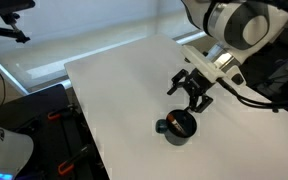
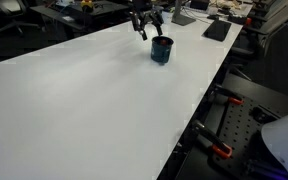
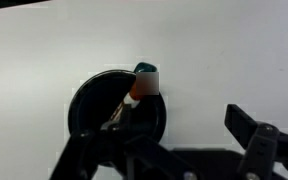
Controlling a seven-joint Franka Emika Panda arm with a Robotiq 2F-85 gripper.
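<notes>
A dark cup (image 1: 180, 134) stands upright on the white table, its open mouth facing up. Inside it leans an orange-and-white stick-like object (image 3: 135, 97). My gripper (image 1: 185, 94) is open just behind and above the cup in the first exterior view, with nothing held. In the second exterior view the gripper (image 2: 150, 31) hangs to the left of the cup (image 2: 161, 52). Seen from the wrist, one finger (image 3: 124, 140) overlaps the cup's lower part and the other finger (image 3: 246, 130) is over bare table.
White table (image 2: 74, 110) lies broadly clear around the cup. A dark stand with red parts (image 2: 222, 150) is near the front right in the second exterior view. Cables and equipment (image 2: 79, 12) line the far edge.
</notes>
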